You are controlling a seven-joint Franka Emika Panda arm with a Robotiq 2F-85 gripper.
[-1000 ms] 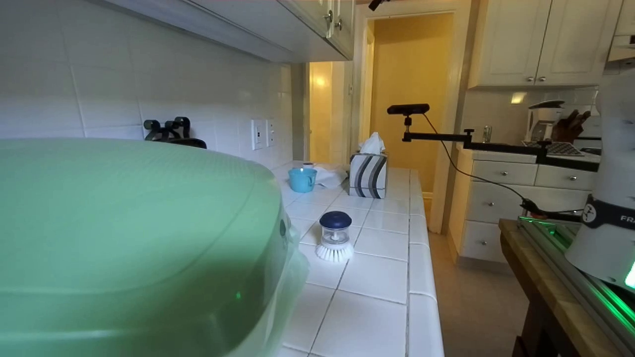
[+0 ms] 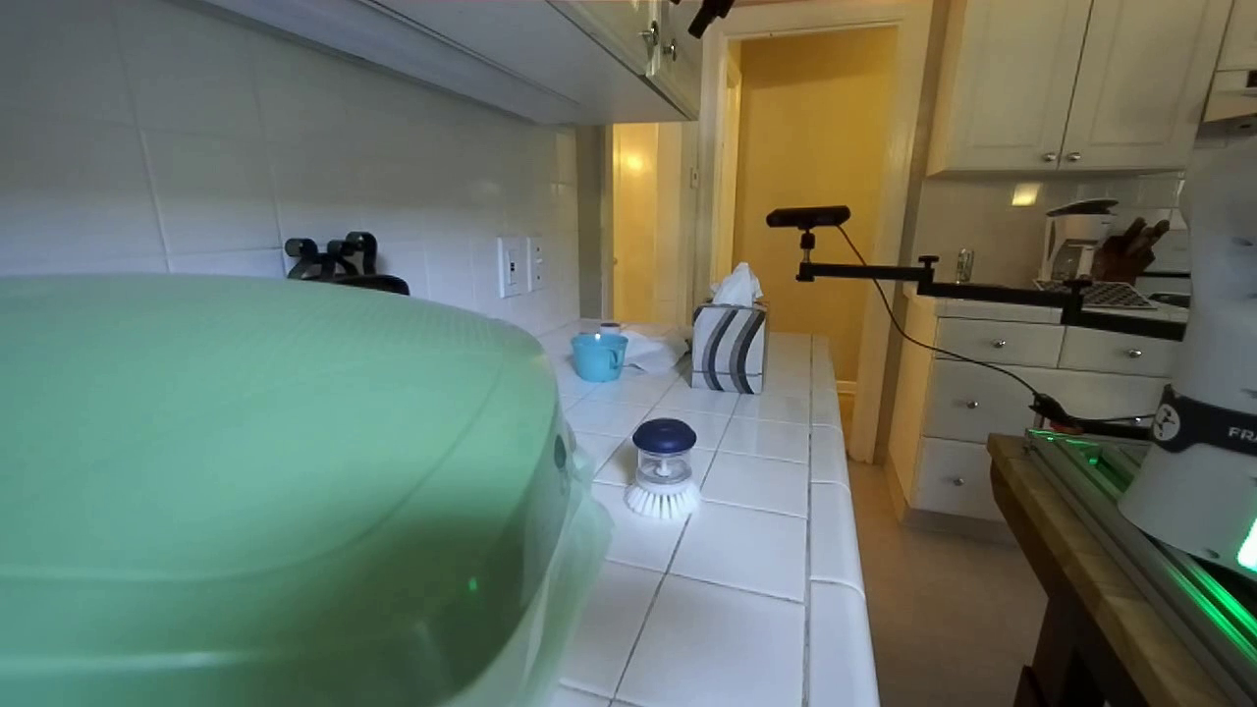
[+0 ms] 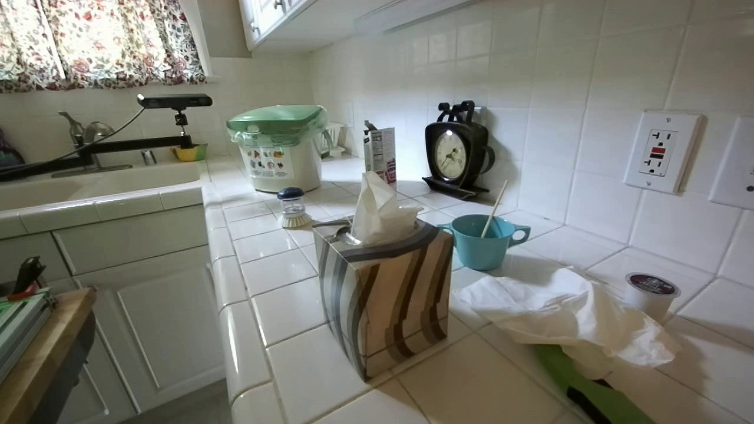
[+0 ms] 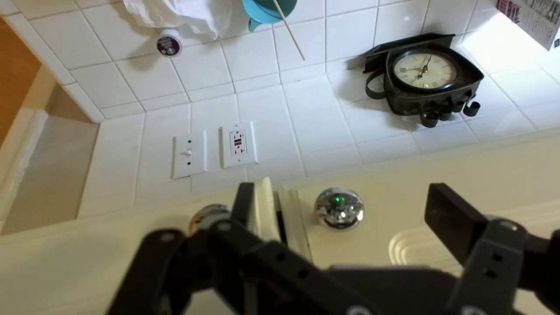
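Observation:
In the wrist view my gripper stands open before the upper cabinet, its dark fingers (image 4: 452,220) wide apart. A shiny round knob (image 4: 338,209) lies between them in the picture, with no contact visible. The other knob (image 4: 208,216) is partly hidden behind the left finger. A narrow dark gap runs between the two cream cabinet doors (image 4: 367,189). Exterior view 1 shows only a black bit of the gripper at the top edge, just right of the cabinet knobs (image 2: 671,49). Exterior view 2 does not show the gripper.
On the tiled counter (image 3: 290,304) below stand a tissue box (image 3: 396,297), a blue cup (image 3: 484,240) with a stick, a black clock (image 3: 456,152), a brush (image 3: 291,208) and a green-lidded bin (image 3: 279,152). Crumpled white paper (image 3: 565,304) lies near the wall outlet (image 3: 661,152).
In exterior view 1 the black gripper part at the top edge has moved left and slightly down, closer to the cabinet knobs. The counter objects have stayed put.

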